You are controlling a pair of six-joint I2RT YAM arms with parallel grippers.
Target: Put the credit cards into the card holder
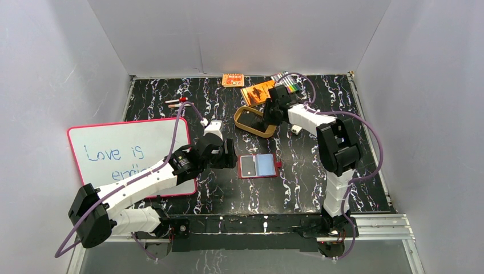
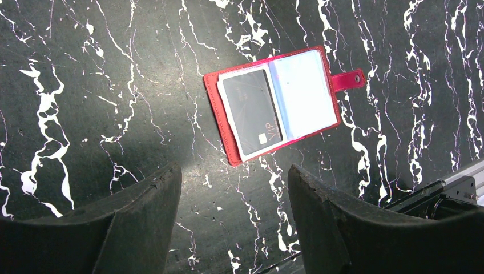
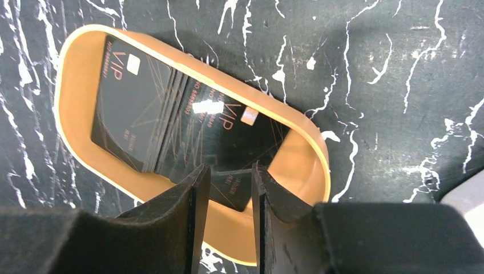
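The red card holder (image 2: 221,123) lies open on the dark marbled table, a black VIP card (image 2: 249,108) in its left clear sleeve; the right sleeve (image 2: 304,94) looks empty. My left gripper stands open beside the holder, nothing between its fingers. Two groups of black VIP cards, the left one (image 3: 128,97) and the right one (image 3: 231,145), lie overlapping in a tan oval tray (image 3: 308,140). Over the right card's lower edge, my right gripper is open by a narrow gap, with no card gripped between its fingertips.
A whiteboard (image 1: 134,151) lies on the left. Behind the tray are an orange book (image 1: 257,93), a small orange notebook (image 1: 233,80) and coloured pens (image 1: 290,84). A white object (image 1: 296,129) sits right of the tray. Table in front of the holder is clear.
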